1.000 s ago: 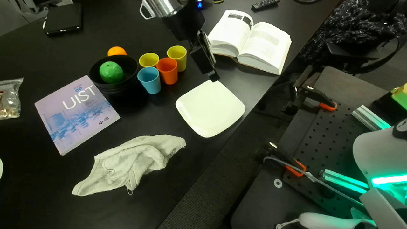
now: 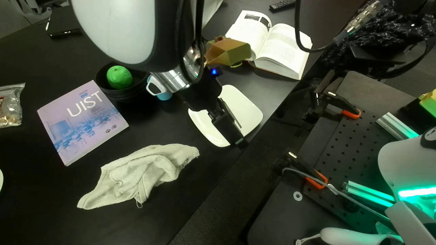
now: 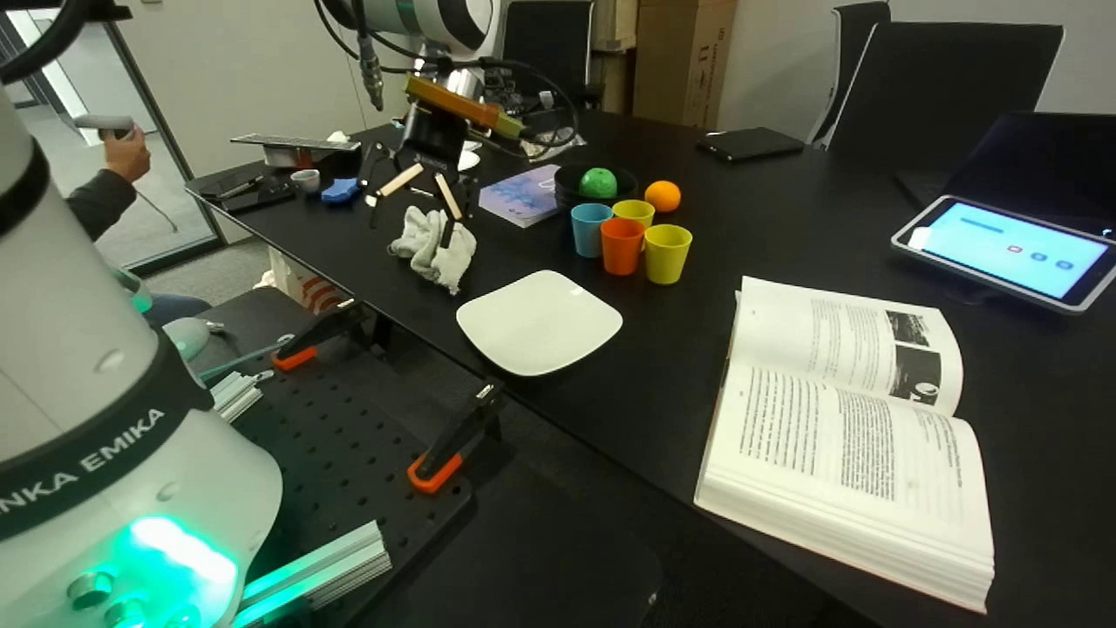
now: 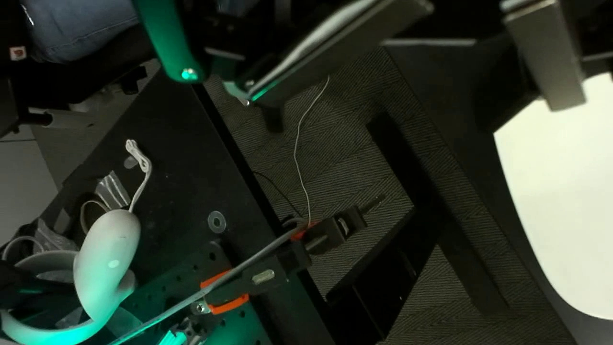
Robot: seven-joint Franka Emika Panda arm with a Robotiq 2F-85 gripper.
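Observation:
My gripper (image 3: 418, 206) hangs above the table with its two fingers apart and nothing between them. In exterior view 1 the gripper (image 2: 240, 142) appears in front of the white square plate (image 2: 250, 109), its tips toward the table edge. Seen from the wrist, one finger (image 4: 345, 54) is at the top middle, while the other overlaps the top of the plate (image 4: 563, 212). A crumpled white towel (image 2: 143, 173) lies on the table, to the plate's left in exterior view 1. The plate (image 3: 539, 323) is bare in exterior view 2.
Blue (image 3: 588, 230), orange (image 3: 622, 247) and yellow (image 3: 667, 255) cups cluster beside a black bowl holding a green fruit (image 3: 598, 183). An orange (image 3: 662, 195), a UIST booklet (image 2: 81, 121) and an open book (image 2: 282, 49) also occupy the table. Clear table surrounds the towel.
The arm has come forward over the table in exterior view 1, with the gripper shifting down across the plate. It now covers most of the cups. Towel and plate have not moved.

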